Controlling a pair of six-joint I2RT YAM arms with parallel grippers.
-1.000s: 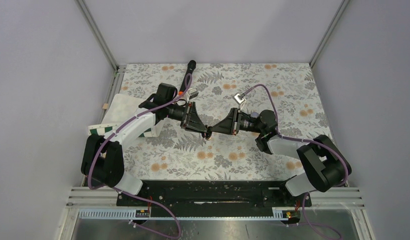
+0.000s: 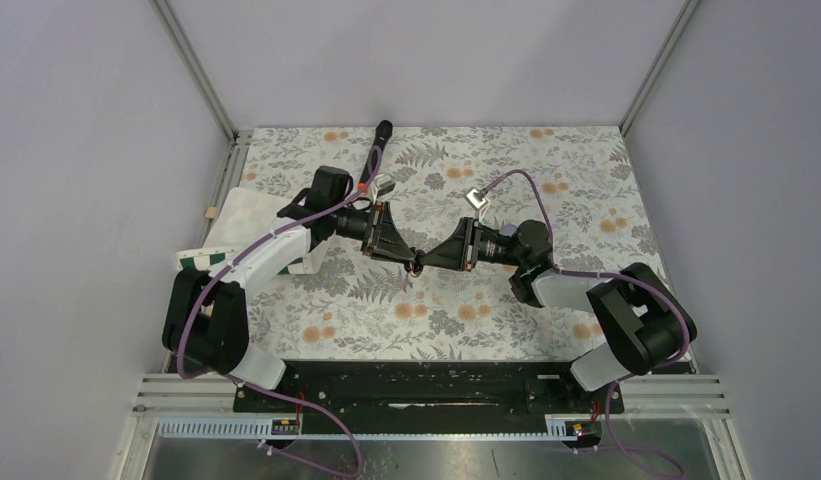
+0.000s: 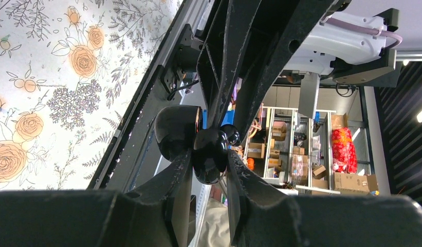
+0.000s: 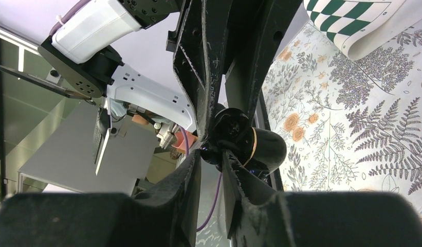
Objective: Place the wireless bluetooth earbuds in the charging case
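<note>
My two grippers meet over the middle of the table in the top view, left (image 2: 406, 262) and right (image 2: 428, 260). In the left wrist view the black glossy charging case (image 3: 208, 157) is gripped by my left gripper, with its rounded lid (image 3: 175, 128) standing open beside it. In the right wrist view the case (image 4: 265, 149), with a gold band, sits behind a small black earbud (image 4: 210, 154) at the fingertips of my right gripper, touching the case. How firmly the right fingers hold the earbud is hard to tell.
A dark microphone-like object (image 2: 381, 140) lies at the back of the floral table (image 2: 446, 320). A white sheet with a green checked border (image 2: 246, 220) lies at the left. The right and front middle of the table are clear.
My right arm has shifted very slightly over the last second; the left arm and the case look unchanged.
</note>
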